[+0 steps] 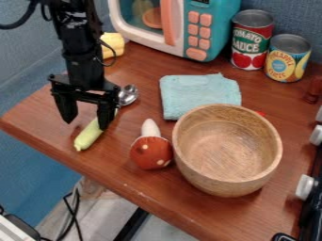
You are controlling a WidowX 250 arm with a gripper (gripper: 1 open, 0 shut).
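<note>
My black gripper point(86, 107) hangs over the left part of the wooden table with its two fingers apart, straddling the upper end of a pale yellow-green corn toy point(88, 135) that lies on the table. A silver spoon point(127, 95) lies just to the right of the gripper, partly behind it. A red-and-white mushroom toy point(151, 150) lies right of the corn, beside a wooden bowl point(227, 169).
A folded teal cloth point(199, 89) sits behind the bowl. Two cans point(251, 42) point(288, 60) and a toy microwave point(176, 28) stand at the back. A black object point(312, 193) lines the right edge. The left front tabletop is fairly clear.
</note>
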